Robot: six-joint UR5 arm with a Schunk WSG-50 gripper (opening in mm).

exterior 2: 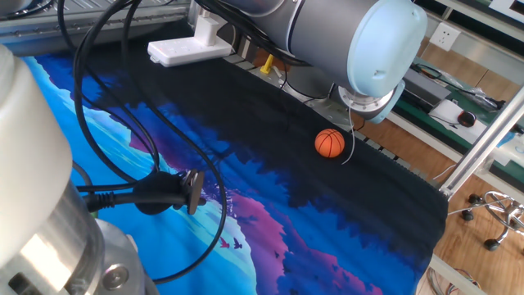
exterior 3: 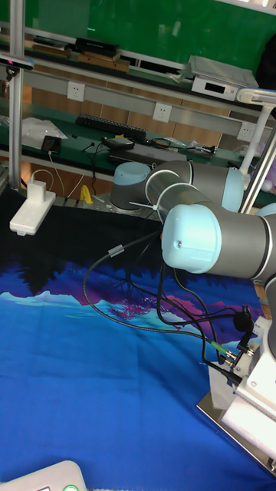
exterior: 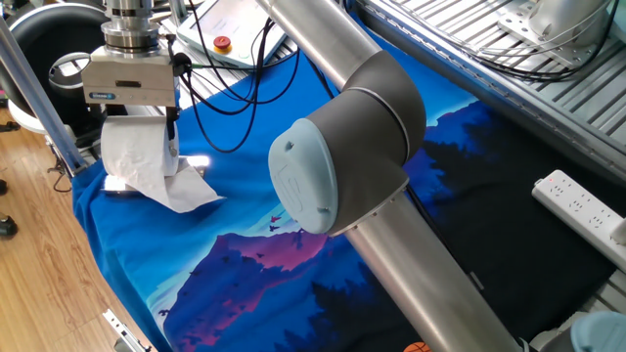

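At the upper left of exterior view 1, my gripper points down over a white paper roll. A dark finger stands at the roll's right end, and the other finger is mostly hidden. Whether the fingers press on the roll or only stand around it cannot be told. A loose sheet hangs from the roll to the right, above a shiny flat plate on the cloth. In exterior view 3 the roll shows at the lower right, beneath the gripper housing.
An orange ball lies on the dark part of the printed cloth, near the arm's base. A white power strip lies at the cloth's edge. Black cables loop beside the gripper. Mid-cloth is bare beneath the arm.
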